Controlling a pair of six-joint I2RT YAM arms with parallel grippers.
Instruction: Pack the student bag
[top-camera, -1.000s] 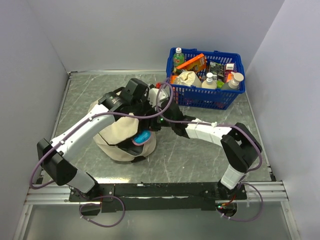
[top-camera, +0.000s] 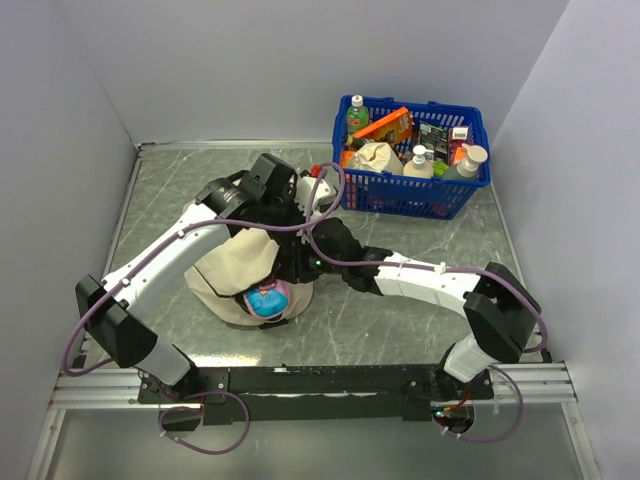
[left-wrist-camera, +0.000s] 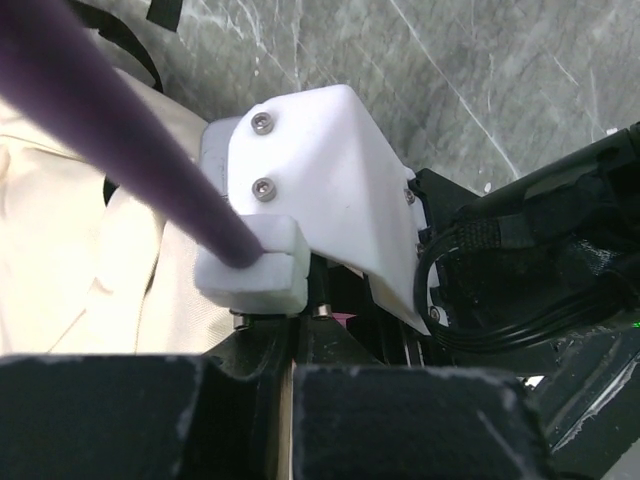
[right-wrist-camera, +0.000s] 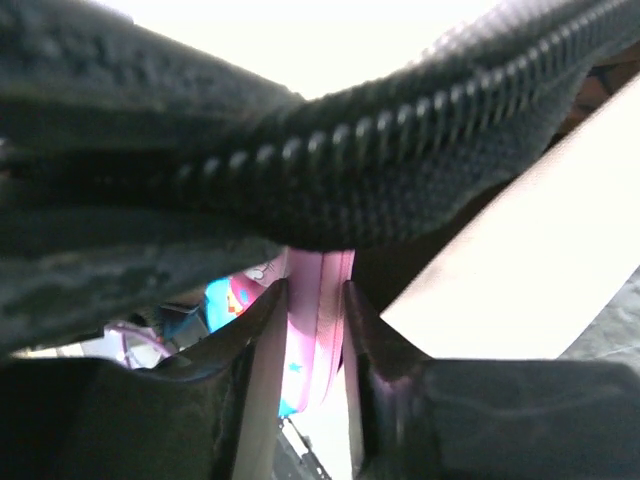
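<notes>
The beige bag (top-camera: 215, 290) lies open on the left of the table. My left gripper is shut on the bag's edge at its mouth; a dark zipper (right-wrist-camera: 390, 160) crosses the right wrist view there. A pink and blue case (top-camera: 267, 299) lies at the mouth, its front outside the dark opening. My right gripper has a finger on each side of the case's pink edge. Its fingertips stand a little apart, and whether they press on the case is unclear. Both arms hide part of the opening in the top view.
A blue basket (top-camera: 400, 197) at the back right holds bottles, an orange box and other packages. Both arms meet closely over the bag's mouth. Bare marble table (top-camera: 400, 325) lies to the right of the bag.
The right gripper has moved toward the front left over the bag's mouth. The case has shifted the same way and turned, showing more of its pink side. The left arm stays nearly still.
</notes>
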